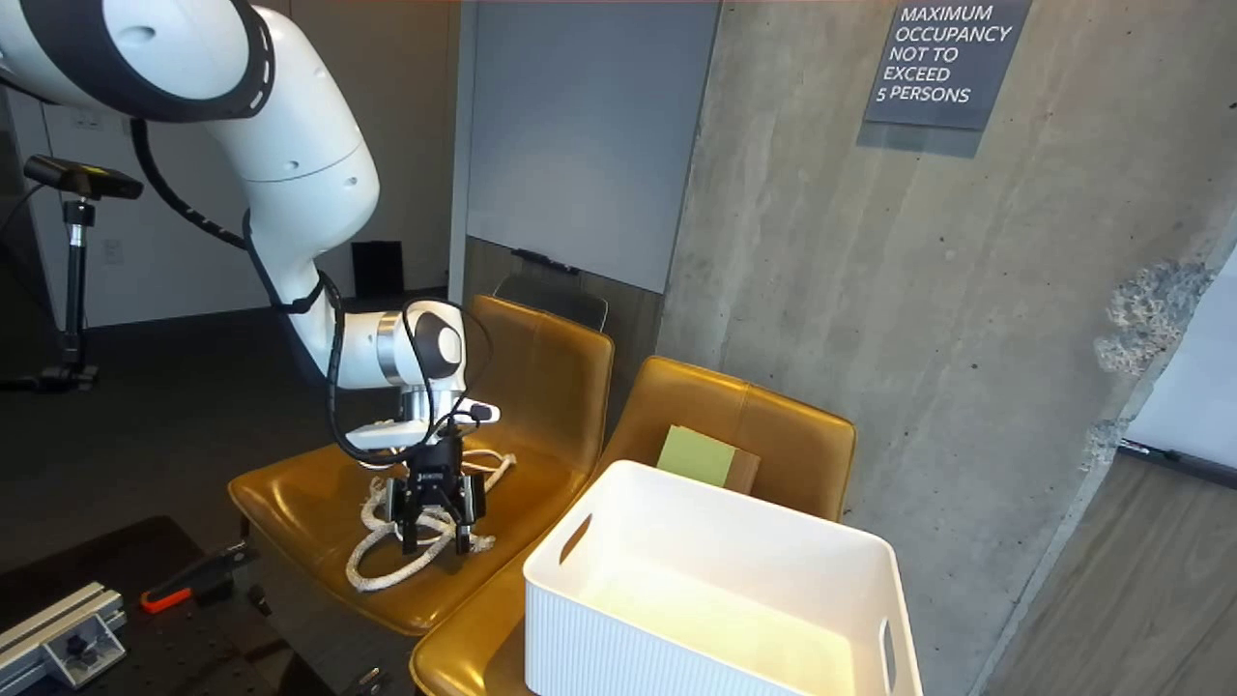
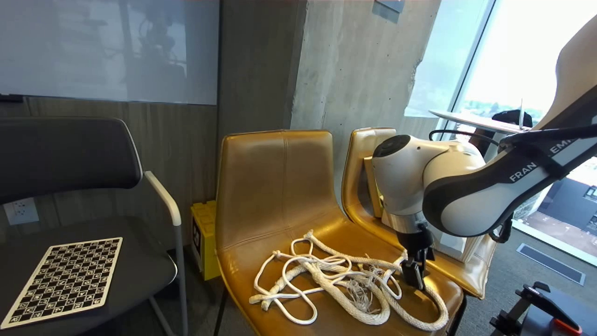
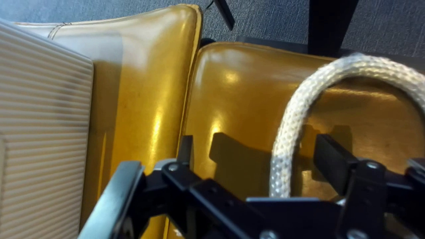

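A tangle of white rope point(image 2: 330, 274) lies loose on the tan seat of a chair. In the wrist view one thick bend of the rope point(image 3: 297, 107) runs between the two spread fingers, nearer the right one. My gripper point(image 1: 437, 536) points down over the seat, open, with its fingertips low near the rope. From the other side, the gripper point(image 2: 415, 274) appears at the rope's right end. On the neighbouring chair stands an empty white bin point(image 1: 719, 580); its ribbed wall point(image 3: 43, 135) fills the left of the wrist view.
A green and brown block point(image 1: 707, 458) leans on the second chair's backrest behind the bin. A black chair with a patterned board point(image 2: 67, 280) stands to one side. A dark table with tools point(image 1: 139, 626) is at the front left.
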